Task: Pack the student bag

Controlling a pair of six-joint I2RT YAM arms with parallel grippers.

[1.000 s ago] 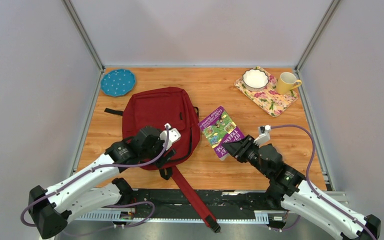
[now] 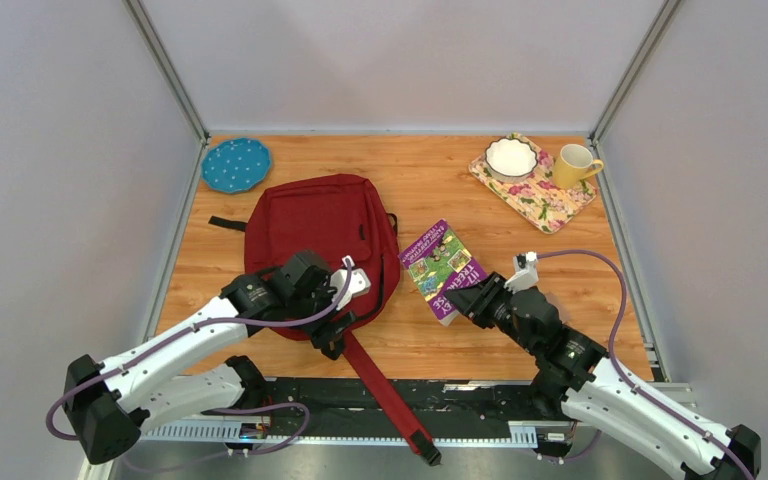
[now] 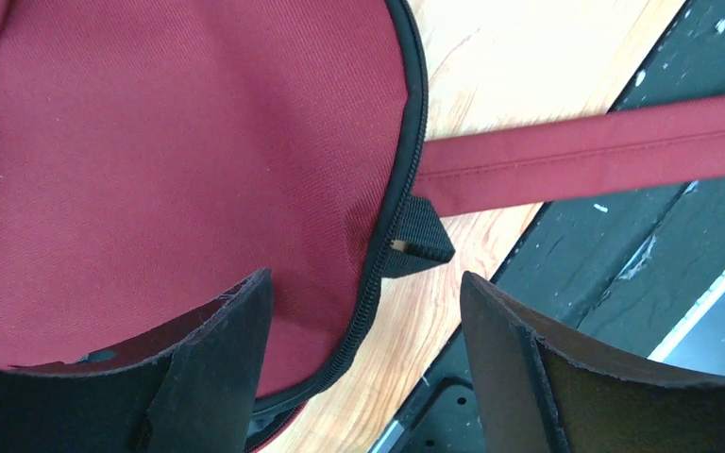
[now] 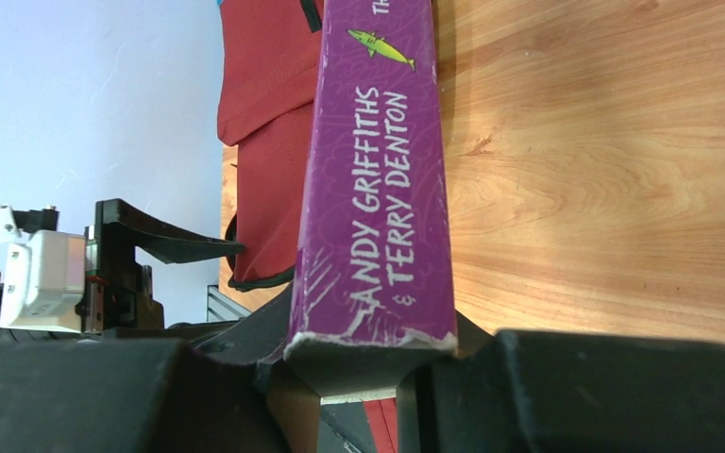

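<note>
A red backpack (image 2: 315, 225) lies flat on the table, its strap running over the front edge. Over the bag's lower right edge my left gripper stands open. Between its spread fingers, the left wrist view shows the bag's black zipper edge (image 3: 406, 151) and a small black webbing loop (image 3: 420, 241), neither gripped. To the right of the bag is a purple book (image 2: 444, 265), held at its near end by my right gripper (image 2: 465, 297), which is shut on it. Its spine (image 4: 378, 189) faces the right wrist camera.
At the back right a floral tray (image 2: 543, 208) carries a white bowl (image 2: 511, 158) and a yellow mug (image 2: 572, 165). A blue dotted plate (image 2: 236, 165) sits at the back left. Bare wood lies around the book; the red strap (image 2: 390, 395) hangs over the front edge.
My left gripper moved slightly toward the front right, at the bag's lower edge. The book shifted a little toward the front; the right arm is almost still.
</note>
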